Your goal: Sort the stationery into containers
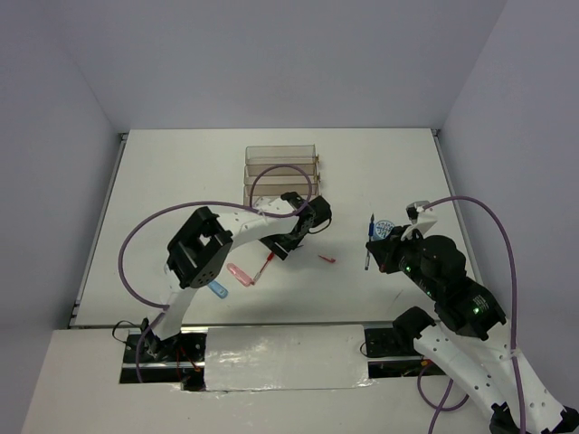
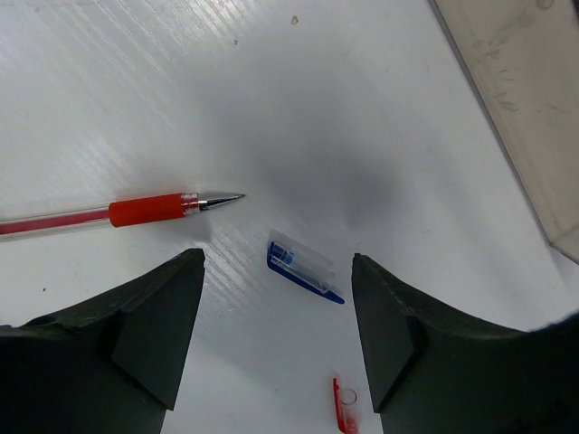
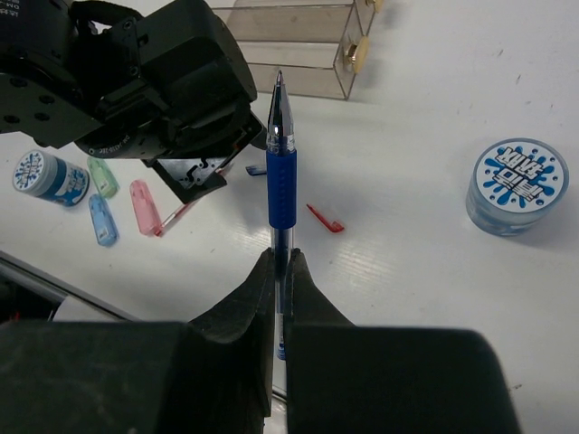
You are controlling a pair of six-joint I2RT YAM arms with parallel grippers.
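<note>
My right gripper is shut on an uncapped blue pen (image 3: pixel 282 185), held with its metal tip pointing away from the fingers. In the left wrist view, a blue pen cap (image 2: pixel 304 268) lies on the table between the fingertips of my open left gripper; the fingers look clear of it. An uncapped red pen (image 2: pixel 149 210) lies to the left of that cap. A red cap (image 3: pixel 326 219) rests on bare table right of the left arm. The clear tiered container (image 1: pixel 281 155) stands at the back.
A jar with a blue-splashed lid (image 3: pixel 517 185) stands at the right; another jar (image 3: pixel 52 177) is far left. Pink (image 3: pixel 145 208), blue (image 3: pixel 103 220) and green (image 3: pixel 103 177) items lie near the left arm. Table front centre is clear.
</note>
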